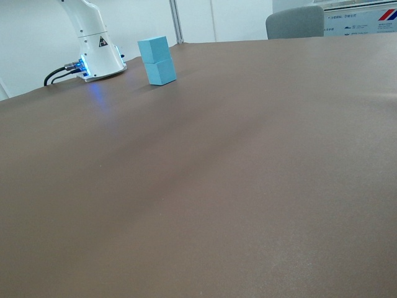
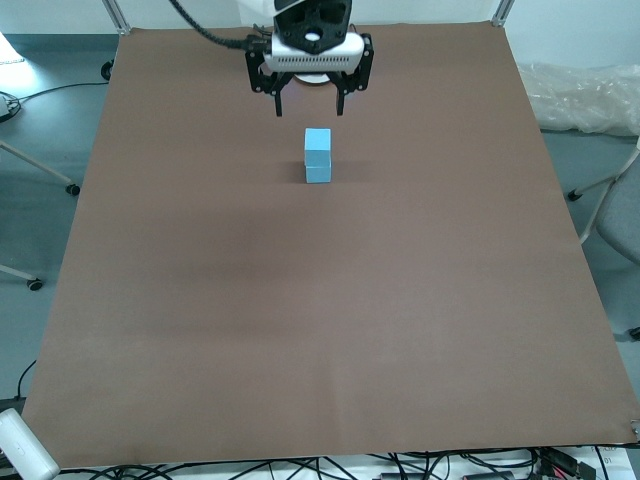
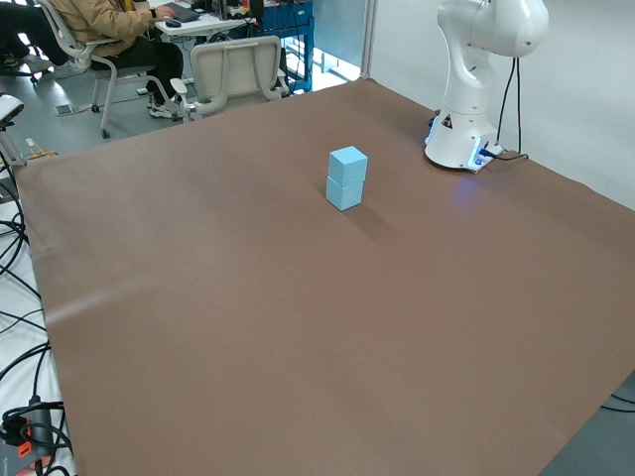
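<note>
Two light blue cubes, one on the other, stand on the brown table [image 2: 330,300]: the upper cube [image 2: 318,140] and lower cube [image 2: 318,175] in the left view, and likewise the upper cube [image 1: 153,49] in the top view and [image 3: 347,164] in the right view. My black-and-white gripper [image 2: 310,108] is above and behind the stack at the far end in the left view, its two fingers spread open with nothing between them. The gripper does not appear in the top or right views.
The robot's white base [image 3: 456,139] stands at the table's far edge, cables beside it. The rest of the tabletop is clear. Chairs [image 3: 228,74], a seated person and cable bundles lie beyond the edges.
</note>
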